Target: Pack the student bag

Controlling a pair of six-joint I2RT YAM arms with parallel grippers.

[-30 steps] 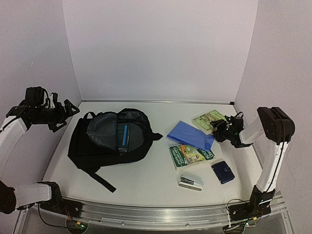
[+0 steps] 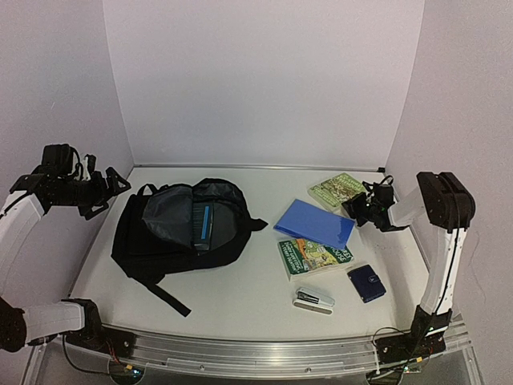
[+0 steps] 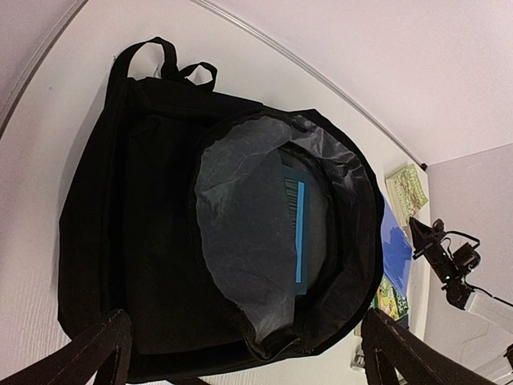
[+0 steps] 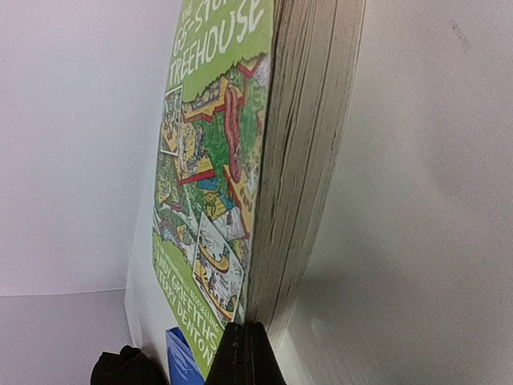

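Observation:
The black backpack (image 2: 172, 261) lies unzipped on the left of the table, a dark notebook with a blue stripe (image 3: 300, 233) inside it. My left gripper (image 2: 112, 196) hangs left of the bag, fingers wide apart and empty. At the back right, my right gripper is at the near corner of a green treehouse book (image 4: 212, 136). Its fingers look pressed together, with nothing visible between them. The blue folder (image 2: 313, 222) lies in front of that book, partly over a second green book (image 2: 317, 255). Nearer the front are a navy wallet-like notebook (image 2: 367, 283) and a white case (image 2: 313, 301).
Clear tabletop (image 2: 240, 293) separates the bag from the items on the right. A loose strap (image 2: 166, 297) trails from the bag towards the front. Walls stand close at both sides and behind.
The treehouse book has slid slightly left and back, and my right gripper has shifted a little left beside it. The folder's right end has shifted slightly. The left arm stays put.

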